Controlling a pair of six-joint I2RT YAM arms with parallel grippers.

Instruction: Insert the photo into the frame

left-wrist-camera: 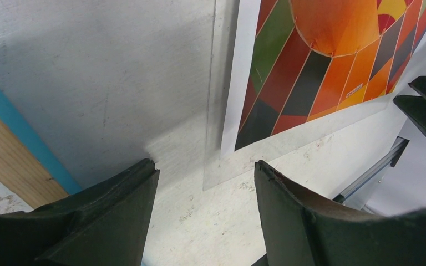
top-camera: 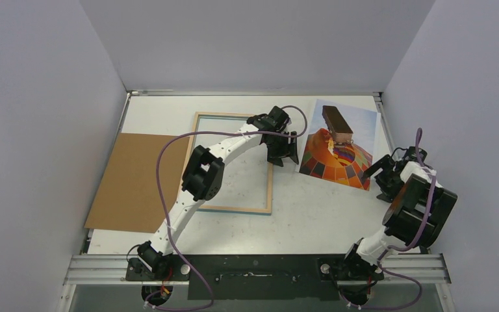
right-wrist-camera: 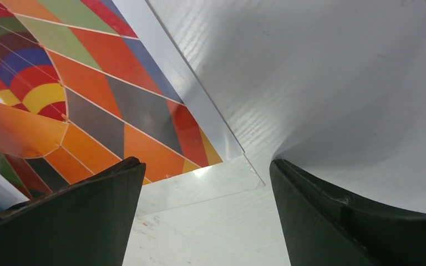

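Note:
The photo (top-camera: 339, 153), a hot-air balloon print with a white border, lies flat on the table right of the frame. A clear sheet (left-wrist-camera: 310, 145) sticks out past its lower edge. To its left lies the wooden frame (top-camera: 234, 210), with a blue inner edge and no picture in it. My left gripper hangs at the photo's lower left corner, fingers apart, nothing held; the corner shows between and beyond the fingertips. At the lower right corner my right gripper stands open, with that corner of the photo between its fingertips, not gripped.
A brown backing board (top-camera: 127, 182) lies at the left, its right edge by the frame. The white table (top-camera: 318, 224) is clear in front of the photo. Grey walls stand at the back and both sides; purple cables loop over both arms.

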